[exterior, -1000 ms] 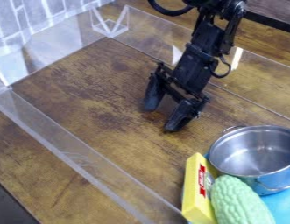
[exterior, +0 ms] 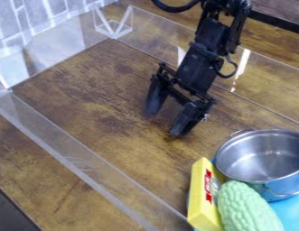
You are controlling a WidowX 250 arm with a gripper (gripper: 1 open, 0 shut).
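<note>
The black robot arm reaches down from the top of the view to the wooden table (exterior: 79,126). Its gripper (exterior: 171,108) is low over the middle of the table, fingers pointing down toward the wood. The fingers are dark and partly blurred against the table, open with nothing between them.
At the lower right are a steel pot (exterior: 260,162), a yellow box (exterior: 202,194) with a red label, and a green textured object (exterior: 246,206) on a blue surface (exterior: 288,212). Clear panels edge the workspace. The left half of the table is bare.
</note>
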